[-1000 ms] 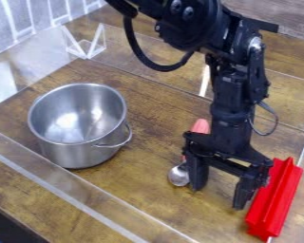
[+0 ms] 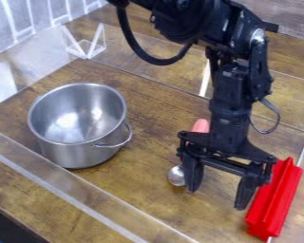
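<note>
My black gripper (image 2: 218,182) hangs low over the right half of the wooden table, its fingers open and pointing down. Just left of its left finger is a small shiny metal spoon end (image 2: 177,176), with a pink handle (image 2: 200,125) partly visible behind the gripper; the gripper hides much of this utensil. Whether the fingers touch it, I cannot tell.
A steel pot (image 2: 79,121) stands at the left. A red tray or block (image 2: 275,199) lies along the right, close by the right finger. A clear plastic piece sits at the back left. The front middle of the table (image 2: 142,209) is bare.
The gripper has shifted slightly over the last second, staying open and low over the pink-handled utensil. The pot and red object look unmoved.
</note>
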